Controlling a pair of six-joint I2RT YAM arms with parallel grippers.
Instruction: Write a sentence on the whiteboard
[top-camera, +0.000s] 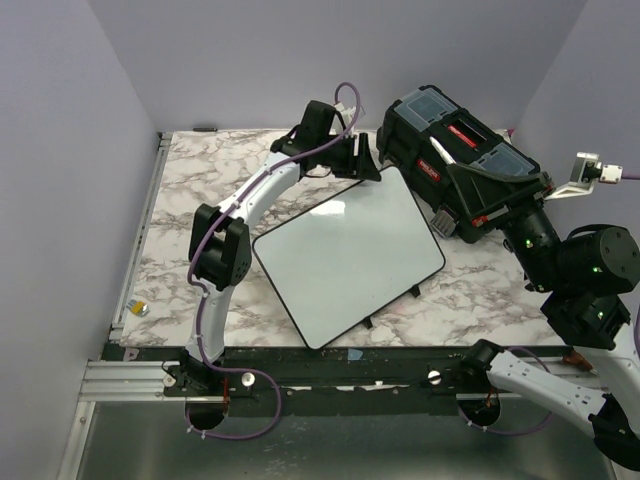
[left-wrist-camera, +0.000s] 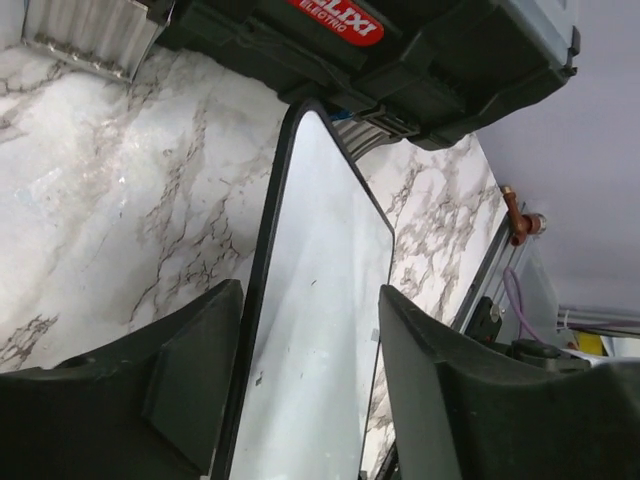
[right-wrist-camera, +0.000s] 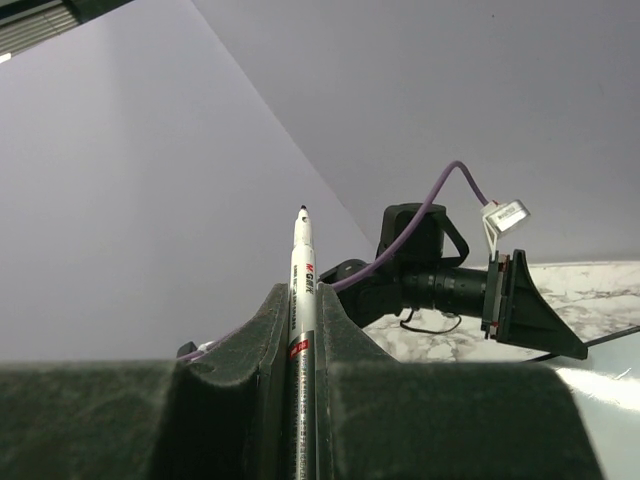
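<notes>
The whiteboard (top-camera: 350, 262), white with a black rim, rests at a slant across the middle of the table, black supports showing under its lower right edge. At its upper edge my left gripper (top-camera: 368, 159) stands with the fingers spread. In the left wrist view the board fills the gap between those parted fingers. Over at the right, my right gripper is shut on a white marker (right-wrist-camera: 303, 262). The marker is uncapped, its dark tip pointing up, away from the board.
Behind the board's upper right corner stands a black toolbox (top-camera: 425, 125), close to the left fingers. A small yellow-and-white item (top-camera: 138, 308) lies at the far left. Bare marble table (top-camera: 200, 165) shows on the left side.
</notes>
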